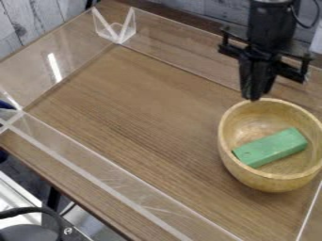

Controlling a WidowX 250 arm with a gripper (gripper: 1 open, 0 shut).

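Note:
My gripper (255, 86) hangs over the back rim of a round wooden bowl (235, 170) at the right, its fingers pointing down and close together, apparently shut, with nothing seen between them. In the bowl lies a green block (269, 146), tilted diagonally.
The wooden table (126, 122) is mostly bare through the middle and left. A clear plastic piece (115, 28) stands at the back left. Clear strips run along the left and front edges, and dark cables lie beyond the lower left corner.

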